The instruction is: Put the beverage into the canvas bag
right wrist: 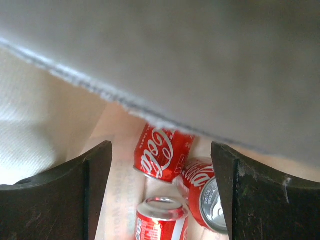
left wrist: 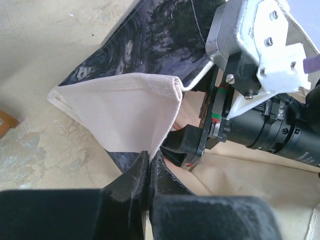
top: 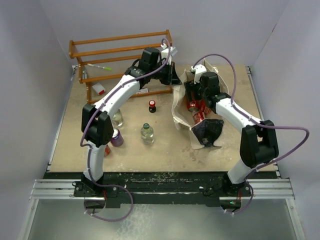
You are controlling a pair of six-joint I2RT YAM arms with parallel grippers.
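Note:
The canvas bag [top: 180,107] stands open at right with several red Coke cans [top: 197,116] inside. My left gripper [top: 173,81] is shut on the bag's rim [left wrist: 160,115] at its left back edge. My right gripper [top: 191,91] reaches into the bag's top, parted, above the cans; in the right wrist view its fingers frame a Coke can [right wrist: 162,150] lying below, with nothing held between them, and fabric fills the upper part of that view.
Bottles [top: 147,134], a purple can [top: 117,138], a small dark bottle [top: 152,106] and a red can [top: 106,150] stand on the table to the left. A wooden rack [top: 120,37] is at the back left.

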